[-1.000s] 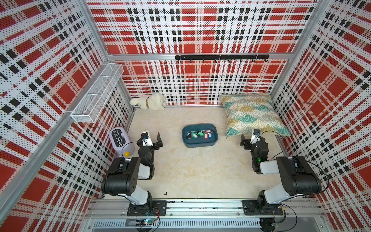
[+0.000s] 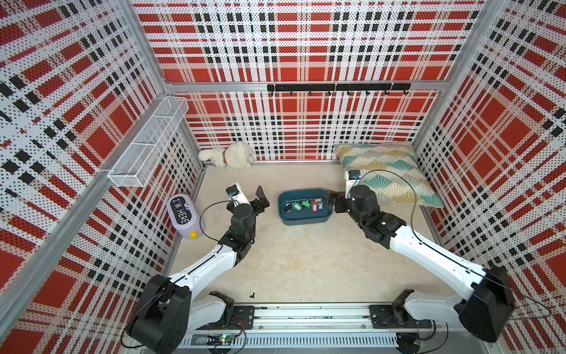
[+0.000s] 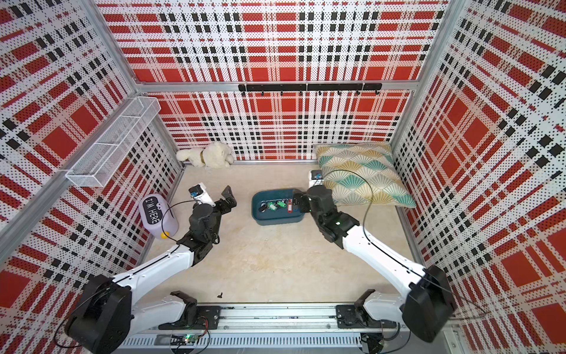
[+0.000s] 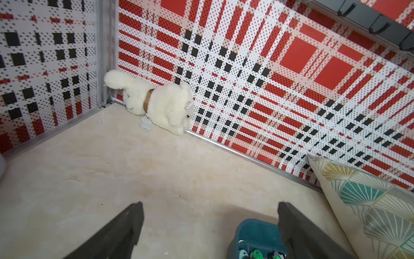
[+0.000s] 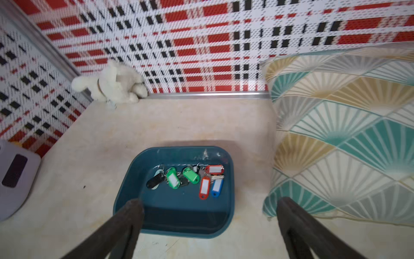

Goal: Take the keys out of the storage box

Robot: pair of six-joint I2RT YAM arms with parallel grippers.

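Note:
A dark teal storage box (image 2: 303, 219) stands mid-table, holding several tagged keys, among them a red tag (image 5: 204, 187), a blue tag (image 5: 217, 187) and a green tag (image 5: 190, 174), bunched in its back half. My right gripper hangs at the box's right end in the top views, open, with the box framed between its fingers in its wrist view. My left gripper is raised over the table left of the box, open and empty; the box shows at the lower right of its view.
A patterned pillow (image 2: 383, 165) lies at back right, close to the box. A white plush dog (image 2: 238, 154) lies at back left. A lilac sign object (image 2: 184, 212) stands against the left wall, below a wire shelf (image 2: 147, 141). The table front is clear but for a small black piece near the left arm's base.
Both arms have reached forward from their folded pose. My right gripper has swung leftward to the box; my left gripper has moved slightly forward and right.

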